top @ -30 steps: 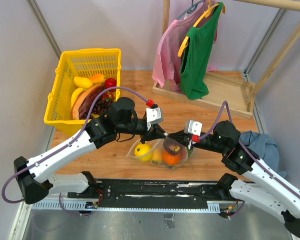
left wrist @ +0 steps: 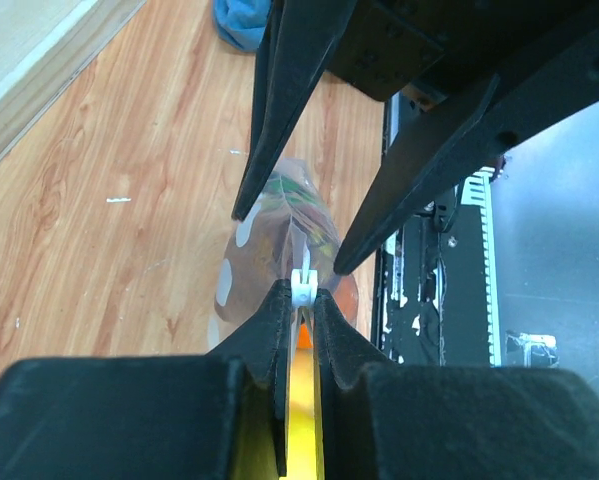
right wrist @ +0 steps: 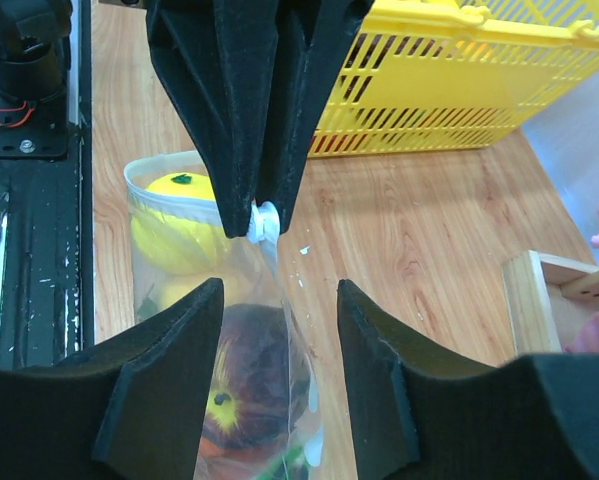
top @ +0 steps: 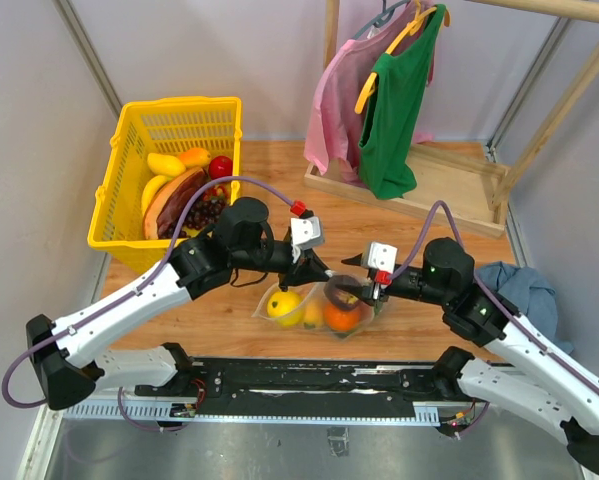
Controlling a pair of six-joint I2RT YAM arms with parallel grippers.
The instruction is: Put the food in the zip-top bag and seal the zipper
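The clear zip bag [right wrist: 249, 330] lies on the wooden table with a yellow fruit [top: 284, 304], an orange fruit [top: 342, 316] and a dark round fruit [right wrist: 252, 365] inside. My left gripper is shut on the white zipper slider at the bag's top edge; in the right wrist view the slider [right wrist: 264, 222] shows between its fingertips. My right gripper stands open over the bag, its fingers spread either side of the bag's edge without closing on it. In the right wrist view the bag's mouth gapes around the yellow fruit [right wrist: 175, 225].
A yellow basket [top: 109, 200] with more fruit stands at the back left. Behind the arms are a wooden clothes rack base [top: 454, 190] with hanging garments, and a blue cloth [top: 519, 290] at the right. Bare table lies behind the bag.
My right gripper has opened its fingers at the bag, now covering part of the dark fruit. The left arm has hardly moved.
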